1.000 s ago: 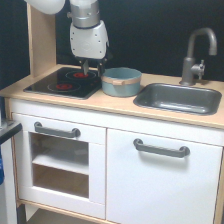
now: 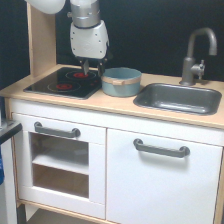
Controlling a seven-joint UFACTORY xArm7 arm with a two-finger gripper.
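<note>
A grey-green pot [image 2: 121, 88] sits on the wooden countertop, between the black stovetop [image 2: 55, 84] and the sink [image 2: 180, 98]. My gripper [image 2: 92, 68] points down from a white hand over the stovetop's right rear part, just left of the pot. Its fingers are small and dark against the background, so I cannot tell how far apart they stand or whether they touch the pot's left side. Nothing is seen lifted in the gripper.
A tall grey faucet [image 2: 194, 55] rises behind the sink. Below the counter are an oven door [image 2: 62, 130] with a dark handle and a closed white cabinet door [image 2: 155, 180]. A wooden post [image 2: 42, 45] stands at the back left. Bare counter lies in front of the pot.
</note>
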